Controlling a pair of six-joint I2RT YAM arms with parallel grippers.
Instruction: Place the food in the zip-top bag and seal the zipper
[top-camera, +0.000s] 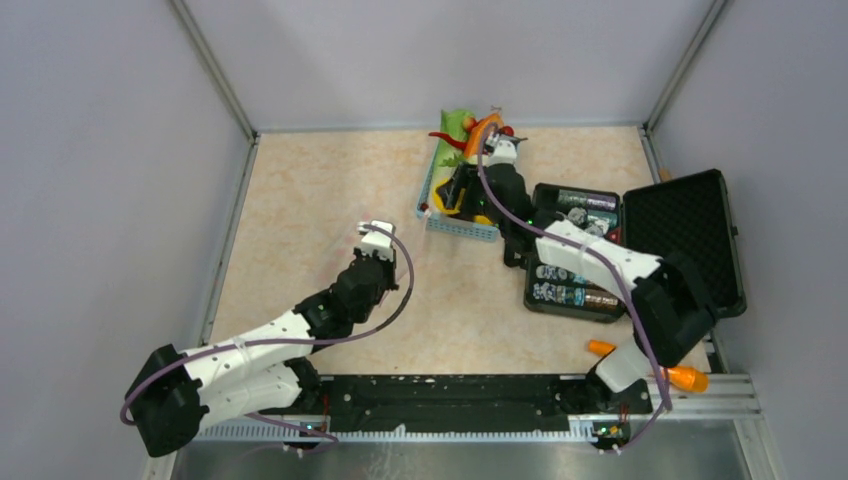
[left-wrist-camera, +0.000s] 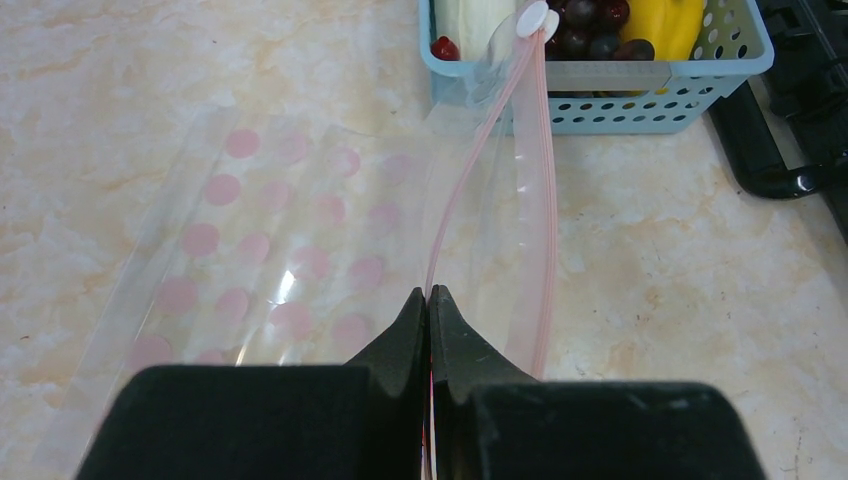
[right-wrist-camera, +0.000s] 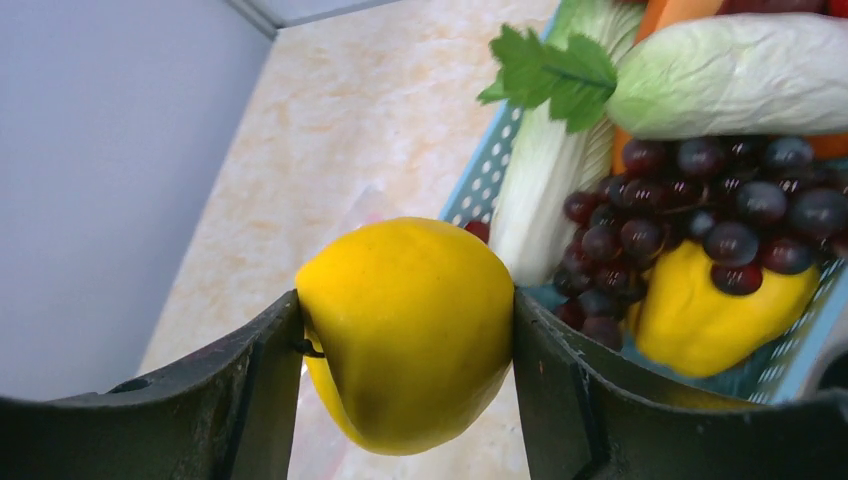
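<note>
A clear zip bag with pink dots (left-wrist-camera: 230, 240) lies on the table; my left gripper is shut on its pink zipper edge, near the bag's middle. The zipper's white slider (left-wrist-camera: 532, 20) is at the far end, by the blue basket of food (left-wrist-camera: 600, 120). My right gripper is shut on a yellow pepper (right-wrist-camera: 405, 300), held above the basket's near-left side. Grapes (right-wrist-camera: 730, 240), another yellow piece (right-wrist-camera: 720, 320), pale leafy vegetables and a carrot remain visible in the basket.
An open black case (top-camera: 680, 240) with cans occupies the right side. An orange object (top-camera: 687, 378) lies at the front right corner. The table's left and front middle are clear around the bag.
</note>
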